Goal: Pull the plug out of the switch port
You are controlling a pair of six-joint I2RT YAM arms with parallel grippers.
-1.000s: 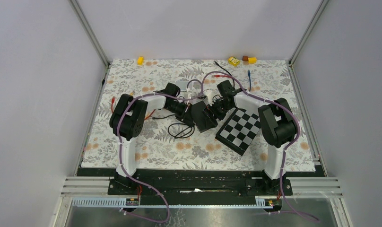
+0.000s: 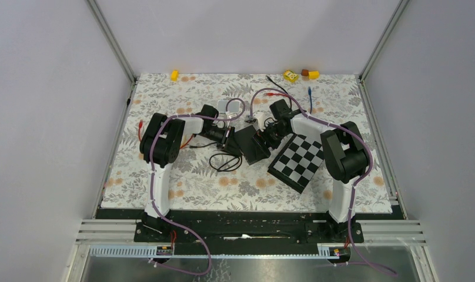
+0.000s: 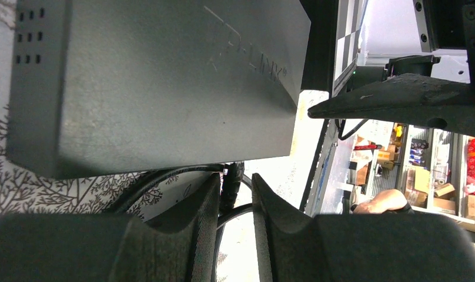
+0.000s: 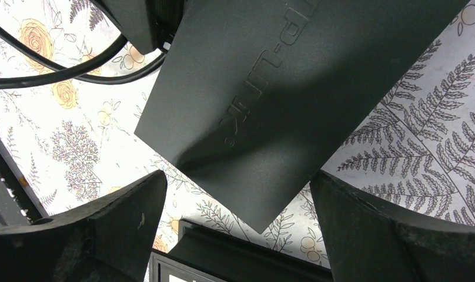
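Observation:
The black switch (image 2: 250, 143) lies mid-table, its top filling much of both wrist views. My left gripper is shut on a black plug (image 3: 231, 182) just at the switch's edge, with cable behind it; whether the plug is still in the port is hard to tell. My right gripper stands open over the switch's opposite end, fingers either side of its corner.
A checkerboard (image 2: 297, 161) lies right of the switch. A looped black cable (image 2: 217, 167) lies below the left gripper. Coloured cables and small yellow objects (image 2: 291, 76) are toward the back. The front table area is fairly clear.
Over the last second my left arm has shifted very slightly left and down in the top view. The right arm looks unmoved.

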